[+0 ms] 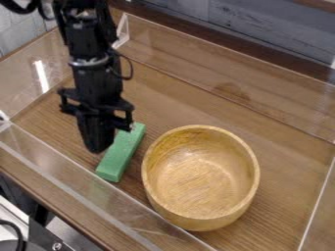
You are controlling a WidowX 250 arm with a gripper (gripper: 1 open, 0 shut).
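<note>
A green rectangular block (120, 154) lies flat on the wooden surface, beside the left wall of a round tan bowl (197, 167). The black gripper (94, 144) hangs low at the block's upper part, overlapping its left edge in the view. It is shut, with nothing visible between its fingers, though the tips are small and dark.
The bowl takes up the lower right of the wooden surface (236, 59). The back and right of the surface are otherwise clear. A pale raised edge runs along the left, and dark cables show at the lower left corner.
</note>
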